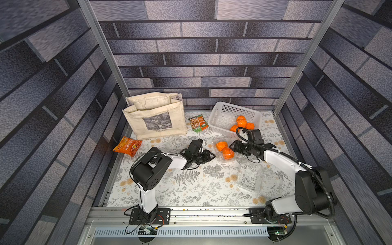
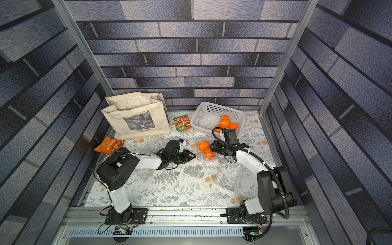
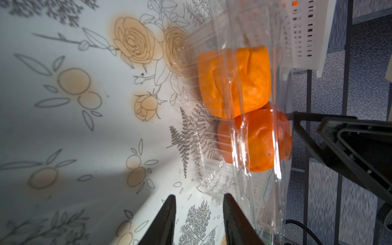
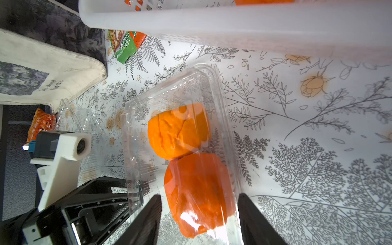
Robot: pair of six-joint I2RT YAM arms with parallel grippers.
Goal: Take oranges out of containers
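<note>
Two oranges, a far orange and a near orange, lie in a clear plastic container between my arms. My left gripper is at the container's left side, its fingers narrowed on the clear wall; the exact contact is hard to see through the plastic. My right gripper is over the container from the right, its fingers parted on either side of the near orange, with slight gaps showing. Several more oranges sit in the white basket at the back.
Another clear container, seemingly empty, lies at the front right. A cloth bag, a green-orange packet and an orange snack bag occupy the back and left. The front middle of the table is free.
</note>
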